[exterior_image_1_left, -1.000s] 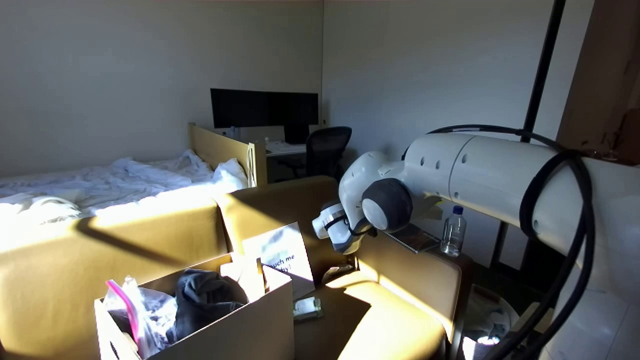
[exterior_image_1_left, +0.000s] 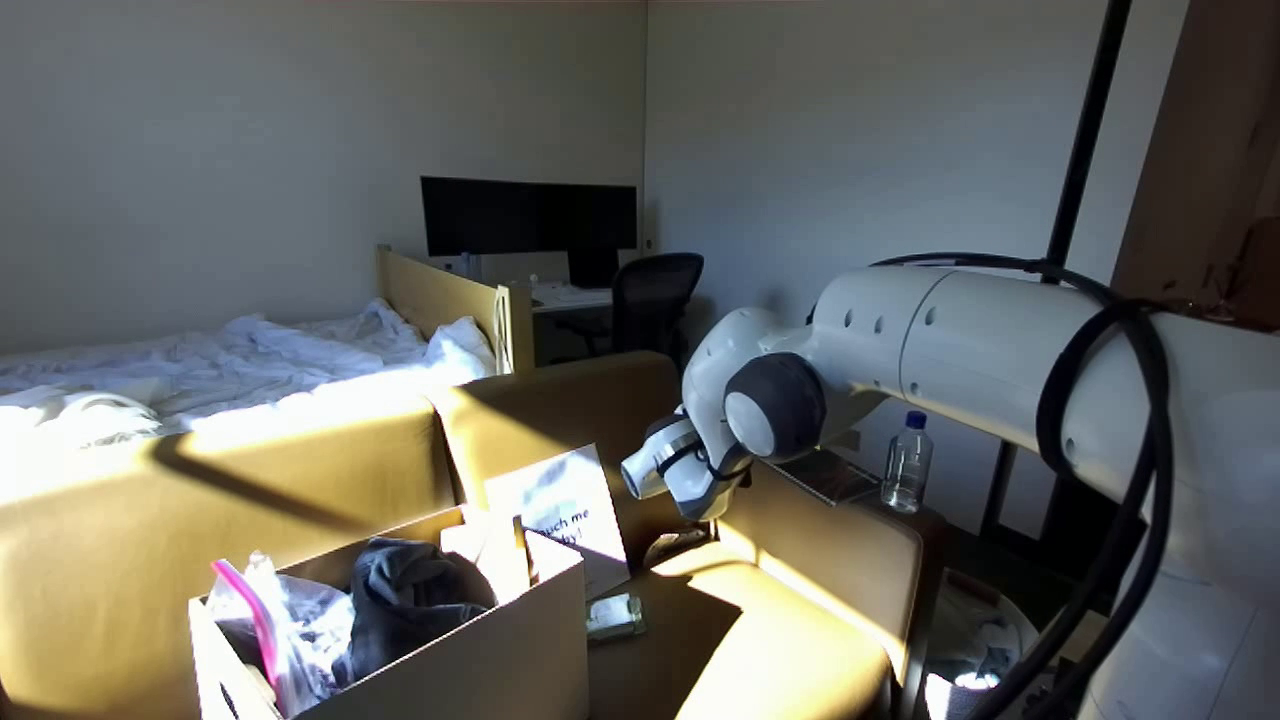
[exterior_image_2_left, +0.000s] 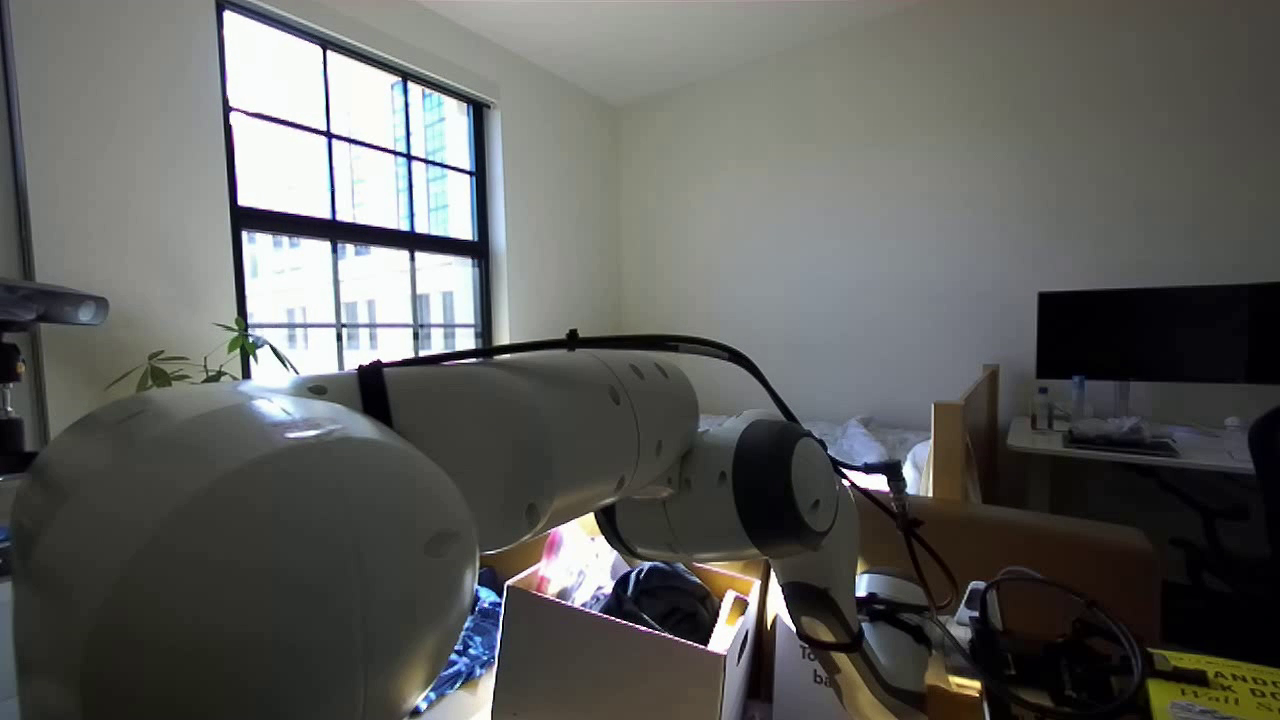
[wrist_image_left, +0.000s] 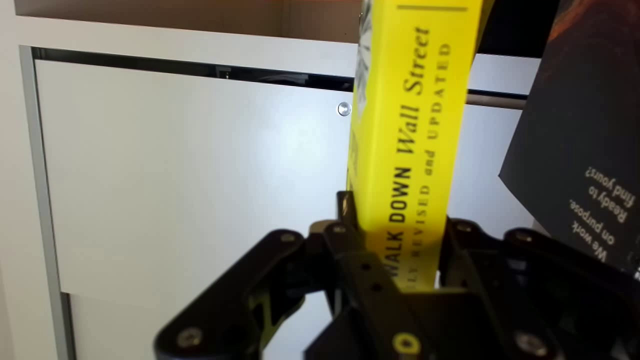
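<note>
A yellow book (wrist_image_left: 414, 138) with "Walk Down Wall Street" along its spine fills the middle of the wrist view. My gripper is shut on its lower end, a dark finger on each side. In exterior view 2 the same yellow book (exterior_image_2_left: 1218, 686) pokes in at the lower right corner, beside the black gripper (exterior_image_2_left: 1146, 666) and its looped cables. From exterior view 1 the arm's wrist (exterior_image_1_left: 684, 462) hangs above the couch seat, and the arm hides the fingers there.
On the couch stands an open box (exterior_image_1_left: 480, 660) holding dark cloth and a plastic bag. A white sign (exterior_image_1_left: 564, 510) leans behind it. A clear bottle (exterior_image_1_left: 908, 462) stands on the couch arm. White cabinet doors (wrist_image_left: 192, 180) and a dark printed board (wrist_image_left: 576, 138) face the wrist camera.
In exterior view 1 the arm's wrist has turned and dipped slightly, and the cable loop by the forearm has shifted left. The box, sign and bottle stay where they were.
</note>
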